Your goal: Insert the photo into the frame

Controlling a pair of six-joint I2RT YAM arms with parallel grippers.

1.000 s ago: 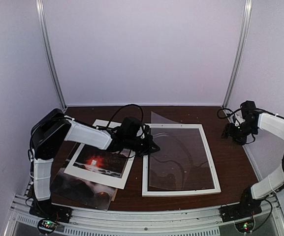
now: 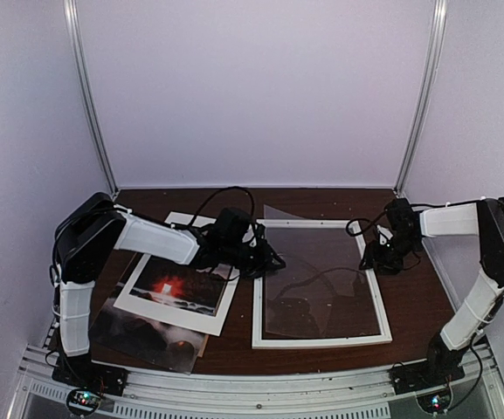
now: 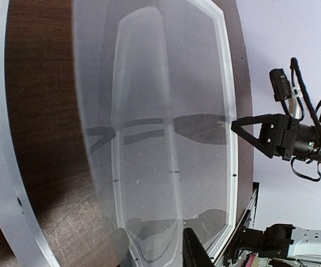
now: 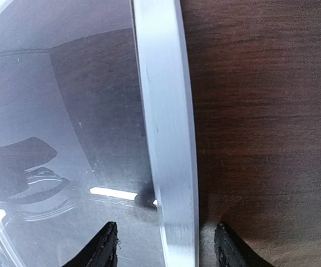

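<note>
A white frame [image 2: 321, 343] lies at center right with a clear sheet [image 2: 317, 288] over it, one corner rising past the top edge. A white-bordered photo with a red glow [image 2: 173, 297] lies at left on a darker print [image 2: 142, 345]. My left gripper [image 2: 269, 260] is at the frame's left side; its fingers stand apart around the sheet's near edge in the left wrist view, grip unclear. My right gripper is part open, its fingertips either side of the frame's right bar [image 4: 168, 139].
Bare dark table [image 2: 426, 305] shows right of the frame and along the back. Pale walls enclose the sides and back; a metal rail [image 2: 260, 393] runs along the front.
My right gripper has moved left from the table's right side to the frame's right bar. My left gripper has barely moved.
</note>
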